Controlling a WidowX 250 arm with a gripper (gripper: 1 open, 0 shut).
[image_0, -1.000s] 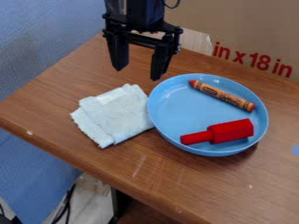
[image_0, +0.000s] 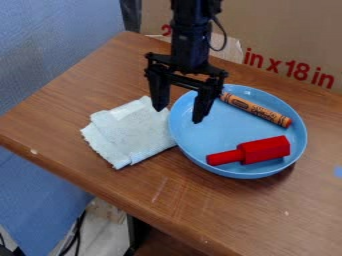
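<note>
My black gripper (image_0: 179, 100) hangs open above the left rim of a round blue plate (image_0: 225, 133), beside a folded white cloth (image_0: 127, 134). Its two fingers are spread, with nothing seen between them. On the plate lie an orange crayon-like stick (image_0: 255, 108) toward the back and a red object (image_0: 249, 150) with a narrower end toward the front.
All stand on a wooden table (image_0: 60, 120), bare at the left and front. A cardboard panel (image_0: 287, 55) stands behind. The table's left edge borders a blue surface, with cables below.
My gripper has come lower in the view, toward the plate and cloth, over the last second. The plate, its objects and the cloth have not moved.
</note>
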